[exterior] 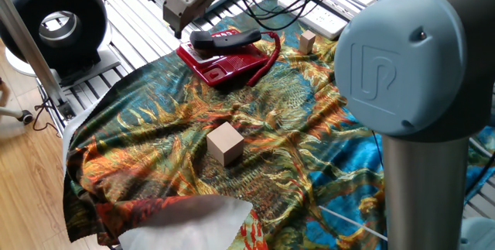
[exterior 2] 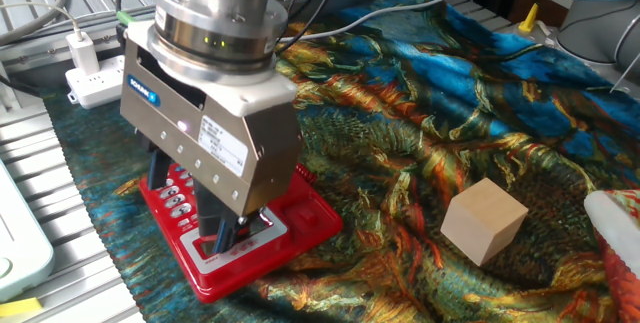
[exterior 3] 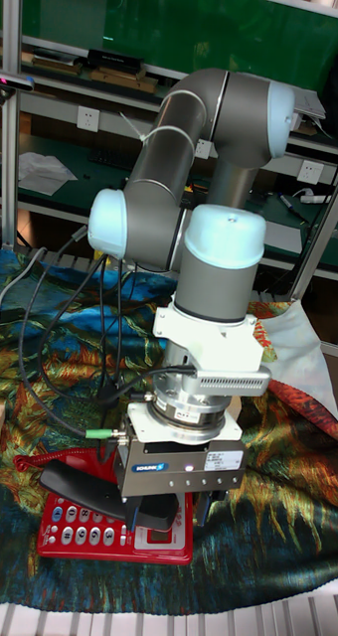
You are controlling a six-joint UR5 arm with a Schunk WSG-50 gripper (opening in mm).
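A red desk phone (exterior: 224,68) with keypad and coiled cord lies on the patterned cloth; its black handset (exterior: 236,42) rests on top. In exterior view 2 my gripper (exterior 2: 192,213) points down over the phone base (exterior 2: 305,218), its dark fingers (exterior 2: 157,169) spread well apart. The body of the gripper covers most of the handset there. From exterior view 3 the gripper (exterior 3: 166,524) stands over one end of the handset (exterior 3: 85,494), fingers open. Whether a finger touches the handset cannot be told.
A wooden cube (exterior: 225,143) sits on the creased cloth (exterior: 147,165), and a smaller block (exterior: 307,42) lies near the white power strip (exterior: 321,19). Cables hang beside the arm. Much of the cloth around the cube is clear.
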